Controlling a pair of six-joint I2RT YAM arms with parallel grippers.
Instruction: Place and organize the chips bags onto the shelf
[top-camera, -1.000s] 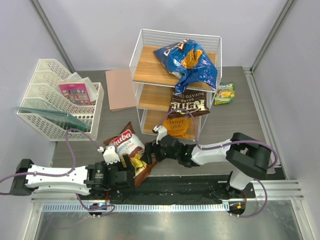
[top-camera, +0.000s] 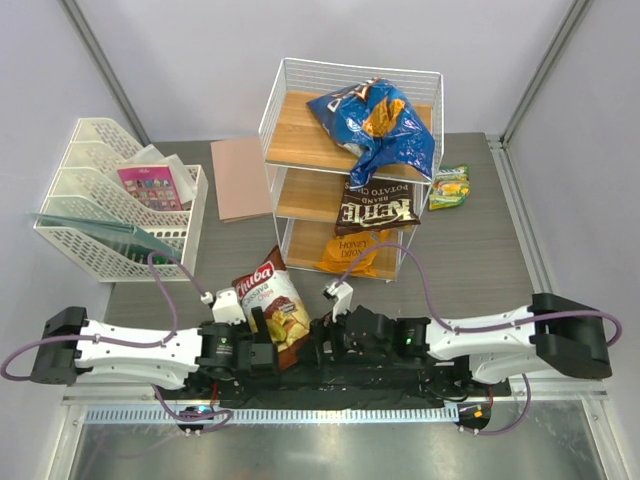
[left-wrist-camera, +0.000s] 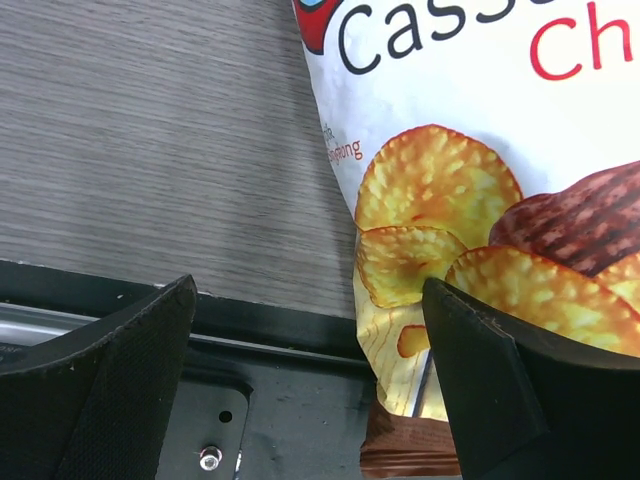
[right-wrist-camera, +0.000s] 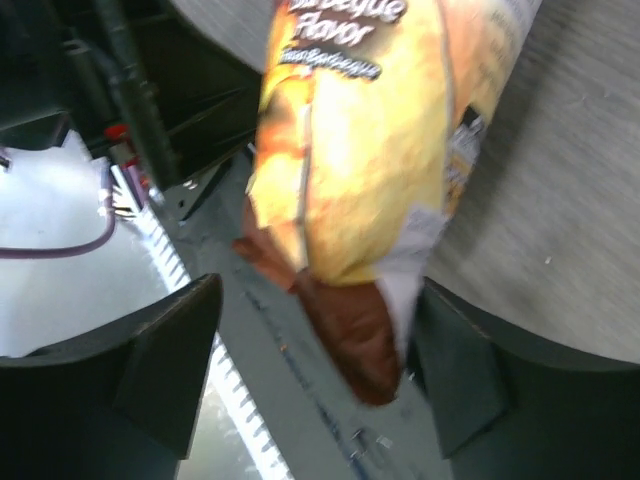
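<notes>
A white-and-red chips bag (top-camera: 270, 300) lies at the table's front, between both grippers, filling much of the left wrist view (left-wrist-camera: 500, 130). My left gripper is open over its left side. In the blurred right wrist view the bag's crimped end (right-wrist-camera: 350, 330) is between the fingers of my right gripper, which stand apart. The three-tier shelf (top-camera: 355, 140) holds a blue bag (top-camera: 375, 135) on top, a brown bag (top-camera: 375, 205) on the middle tier and an orange bag (top-camera: 350, 255) below.
A white basket (top-camera: 70, 240) with papers stands left, beside a pink board (top-camera: 240, 180). A small green bag (top-camera: 448, 187) lies right of the shelf. The table right of the shelf is mostly clear.
The right arm has moved down and right toward the front edge. The chips bag has shifted right and turned more upright in the top view. The left arm has moved slightly.
</notes>
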